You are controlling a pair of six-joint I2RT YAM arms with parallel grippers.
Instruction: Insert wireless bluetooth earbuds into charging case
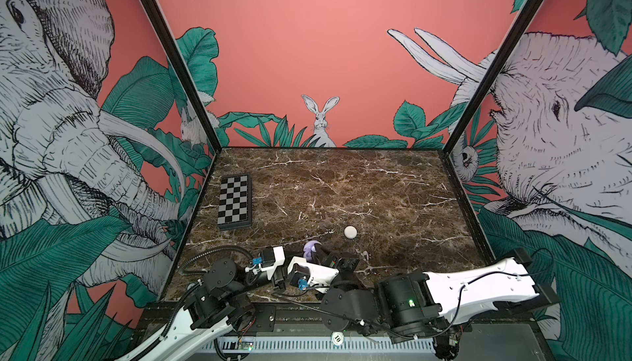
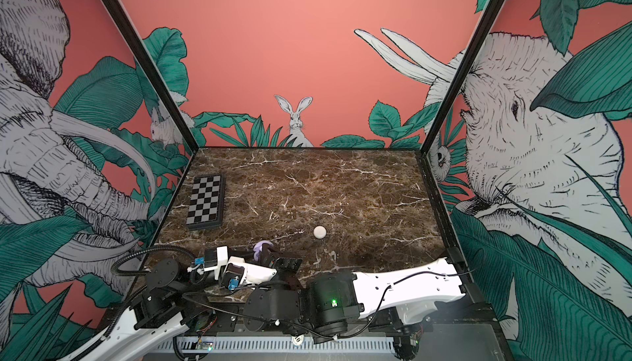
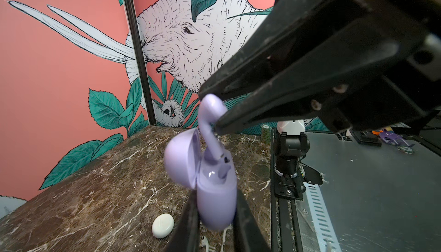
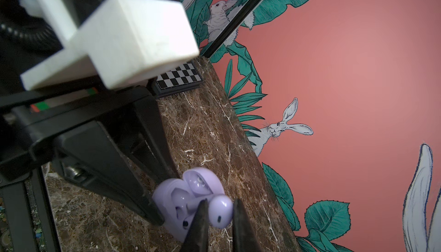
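A lilac charging case [image 3: 216,201] with its lid open is held in my left gripper, low in the left wrist view. A lilac earbud [image 3: 211,109] stands up over the case, its lower end at the opening. My right gripper has its shut fingertips at the earbud's upper end; whether they grip it is unclear. How deep the earbud sits in the case cannot be seen. In both top views the arms meet at the front middle and largely hide the case [image 1: 309,250].
A round white object [image 1: 350,232] lies on the marble table [image 1: 395,196] behind the grippers. A black checkered board [image 1: 233,199] lies at the left. The back and right of the table are clear.
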